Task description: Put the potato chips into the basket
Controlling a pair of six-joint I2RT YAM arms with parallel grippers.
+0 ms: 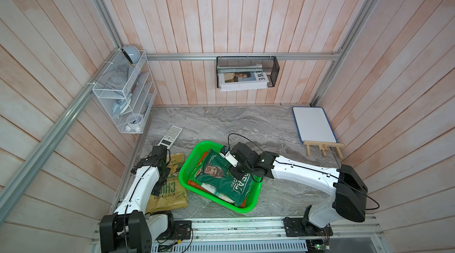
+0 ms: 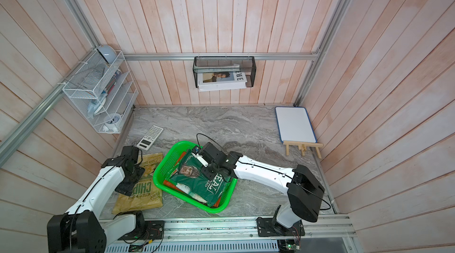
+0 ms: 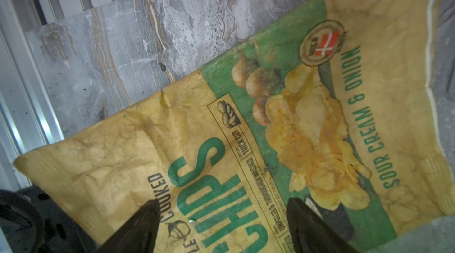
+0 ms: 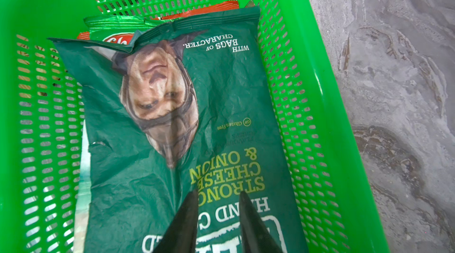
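A yellow potato chip bag [image 1: 168,196] lies flat on the counter, left of the green basket [image 2: 161,167]. Above this bag hovers my left gripper, its fingers spread apart with nothing between them and the bag's printed face below. Inside the basket rests a dark green chip bag [image 4: 222,92], on top of a red-orange bag [image 4: 199,10] and a bright green one [image 4: 111,24]. My right gripper hangs over the dark green bag, part open, with a narrow gap and nothing seen held in it.
A white calculator-like device [image 2: 150,137] lies behind the yellow bag. At the back right stands a small whiteboard [image 1: 314,125] on a wooden easel. A white wire rack [image 1: 125,92] hangs on the left wall. The counter's middle back is clear.
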